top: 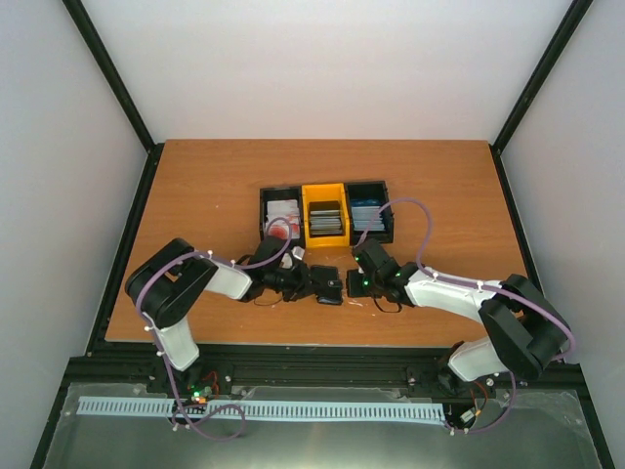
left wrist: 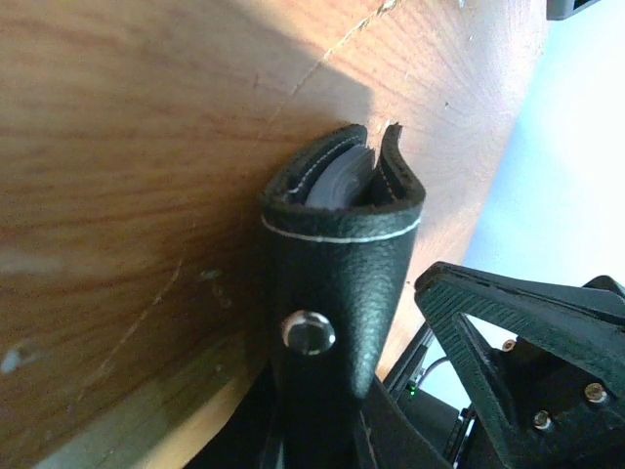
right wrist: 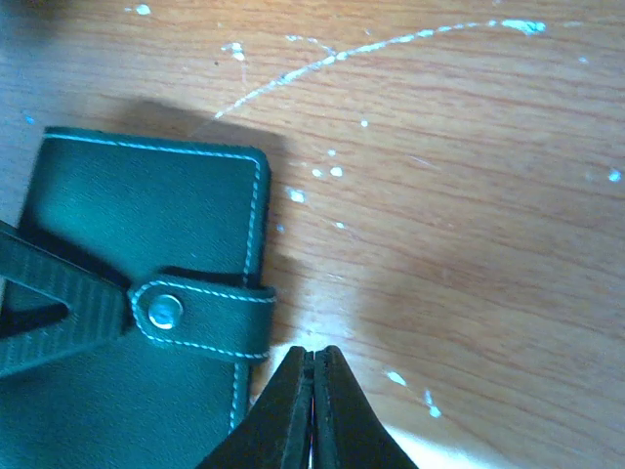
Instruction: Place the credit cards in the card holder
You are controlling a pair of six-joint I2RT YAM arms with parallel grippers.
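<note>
The black leather card holder is in my left gripper, shut on it near the table's middle front. In the left wrist view the holder stands end-on, grey card edges showing between its leather sides. From the right wrist view, one left finger presses across its face, and a stitched strap with a silver snap wraps its edge, lying flat. My right gripper is shut, nothing between its fingertips, close beside the strap's edge.
Behind the arms stands a three-part organiser: a left black bin with red and white cards, a yellow middle bin and a right black bin, both holding cards. The table's back and sides are clear.
</note>
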